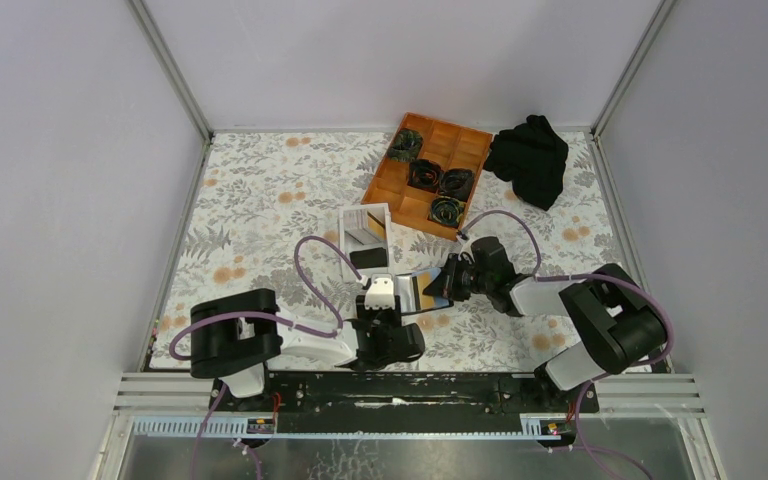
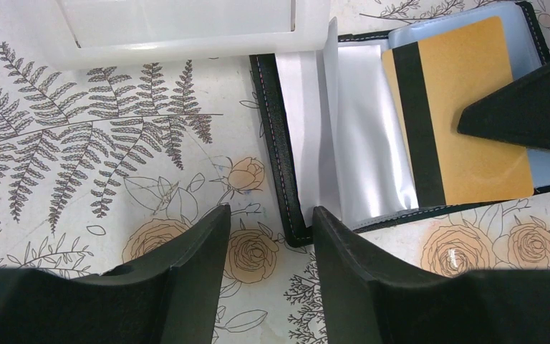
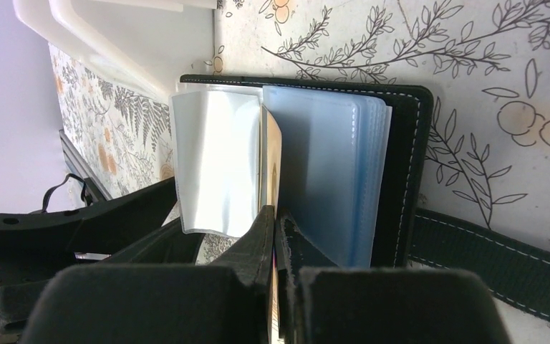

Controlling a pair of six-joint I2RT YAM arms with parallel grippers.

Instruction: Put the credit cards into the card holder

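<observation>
The open card holder, black with clear and pale-blue sleeves, lies on the floral mat. A gold card with a black stripe is at its sleeves; in the right wrist view it appears edge-on. My right gripper is shut on the gold card at that edge, as far as shows. My left gripper is part open at the holder's near corner, with no card seen between its fingers.
Just behind the holder stands a white container with cards. An orange divided tray with dark coils and a black cloth lie farther back. The left of the mat is clear.
</observation>
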